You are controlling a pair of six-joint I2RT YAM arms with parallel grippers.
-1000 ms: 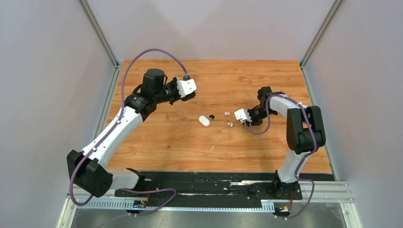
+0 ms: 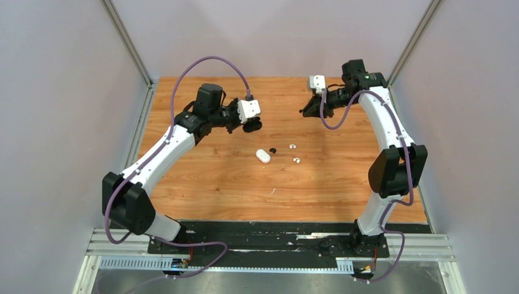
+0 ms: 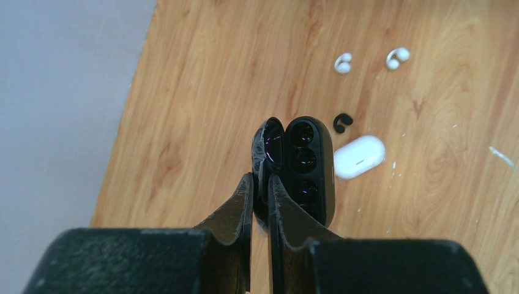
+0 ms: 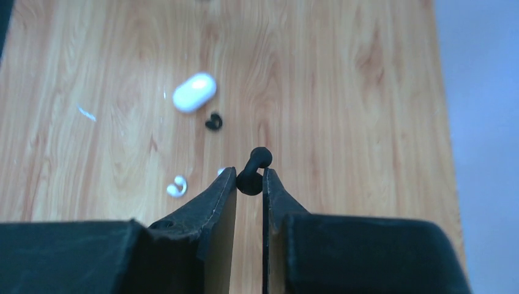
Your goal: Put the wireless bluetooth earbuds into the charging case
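Note:
A black charging case stands open, its lid and a base with round wells showing in the left wrist view. My left gripper is closed about the lid side, the case held off the table. At the back right my right gripper is shut on a black earbud, held above the table. Another black earbud lies on the wood just beside a white oval case, which is closed.
Two white earbuds lie right of the white case, a farther one and a nearer one. A thin pale strip lies toward the front. Bare wood table surrounds them.
The right gripper has risen from low over the right part of the table toward the back. The left gripper has shifted slightly right with the case. Objects on the table stayed put.

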